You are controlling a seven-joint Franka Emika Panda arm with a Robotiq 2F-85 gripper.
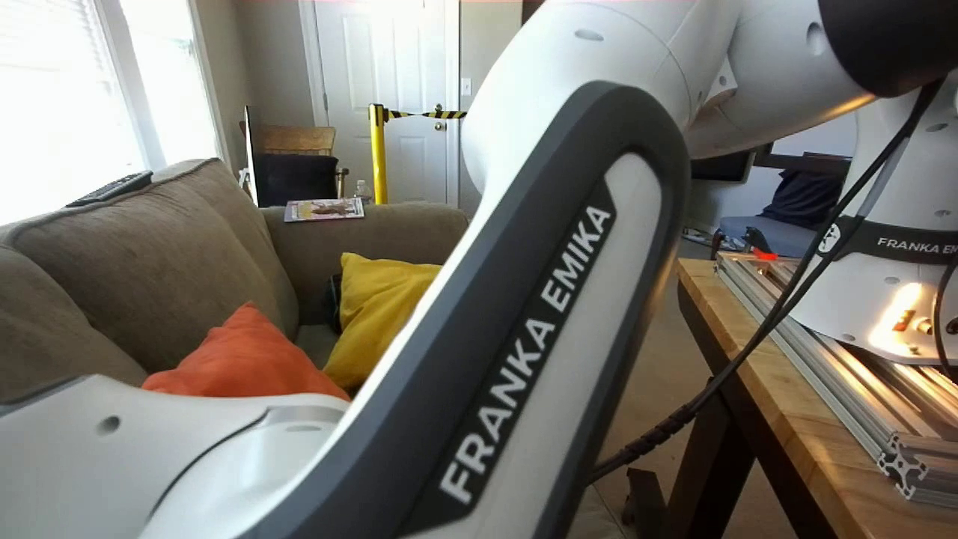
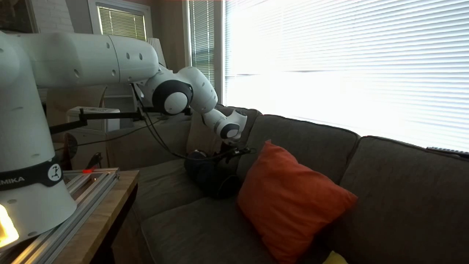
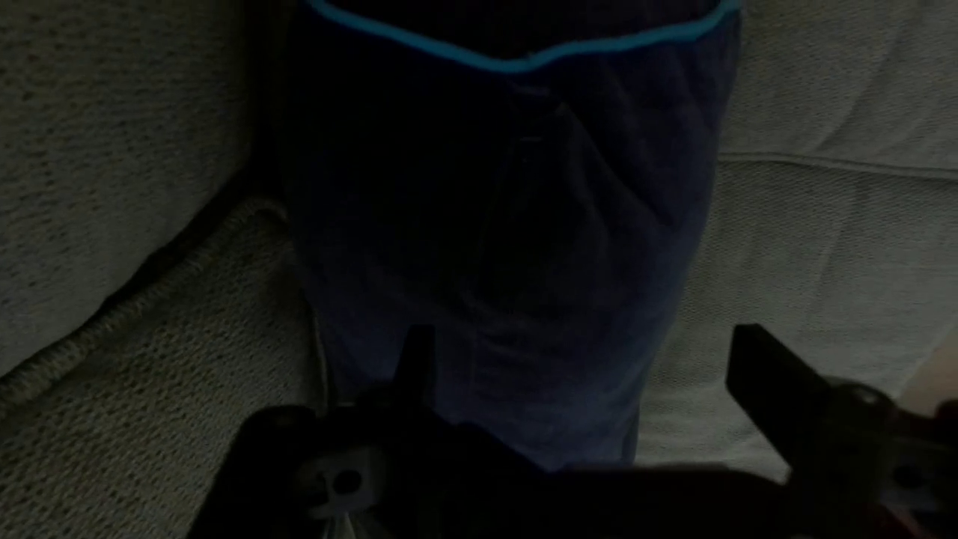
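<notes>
In the wrist view my gripper stands open, its two dark fingers wide apart with nothing gripped. Beneath it lies a dark blue cloth item [image 3: 557, 260] with a bright blue trim line across its upper part. One finger [image 3: 415, 364] appears over the cloth; the other finger [image 3: 763, 377] is over the grey seat to its right. How far the fingers are from the cloth is hard to judge. From the second exterior view, the dark item [image 2: 209, 173] sits on the sofa seat just below my gripper, against the backrest side. The first exterior view hides the gripper.
An orange pillow [image 2: 290, 198] leans on the sofa backrest close to the dark item. A yellow pillow [image 1: 382, 305] rests at the far sofa end. A remote [image 1: 112, 189] lies on the backrest top and a magazine [image 1: 324, 209] on the armrest. The front seat [image 2: 198, 233] is clear.
</notes>
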